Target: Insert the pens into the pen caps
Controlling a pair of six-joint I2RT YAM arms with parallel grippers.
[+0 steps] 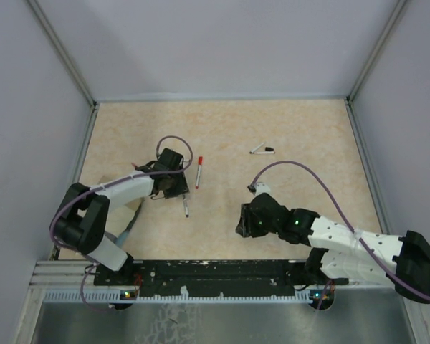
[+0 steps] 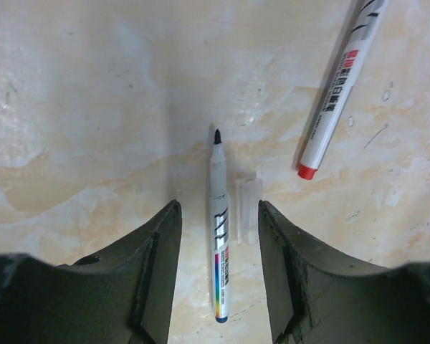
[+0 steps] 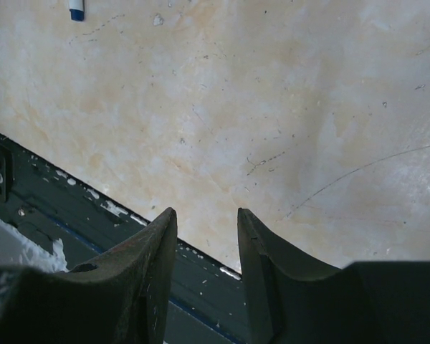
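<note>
An uncapped pen (image 2: pixel 220 244) with a dark tip and a clear cap (image 2: pixel 248 211) lie side by side under my open left gripper, nothing held between its fingers. A red-ended marker (image 2: pixel 337 93) lies to their upper right in the left wrist view. A second red-capped marker shows only partly behind the left arm in the top view. Toward the back right lie a white piece (image 1: pixel 256 147) and a black-ended pen (image 1: pixel 265 151). My right gripper is part open over empty table at the front right, holding nothing.
The table (image 1: pixel 229 122) is clear along its back edge. Its dark front edge lies close below the right gripper. Something pale lies at the left under the left arm.
</note>
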